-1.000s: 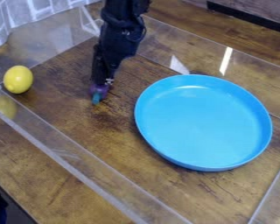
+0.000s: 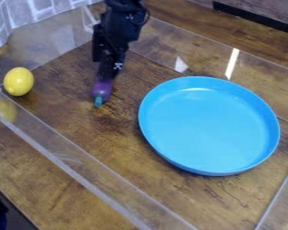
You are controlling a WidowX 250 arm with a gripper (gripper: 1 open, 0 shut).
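A purple object with a teal tip (image 2: pixel 102 90) lies on the wooden surface left of centre. The dark gripper (image 2: pixel 115 61) hangs above and slightly behind it, at the end of the arm reaching from the top. Its fingers are small and dark, so their opening is hard to make out.
A yellow egg-shaped object (image 2: pixel 18 81) lies at the left. A large blue tray (image 2: pixel 209 128) fills the right middle. Clear plastic walls edge the workspace. The wooden surface in front of the purple object is free.
The gripper has moved up and back from the purple object, which now shows more clearly below it.
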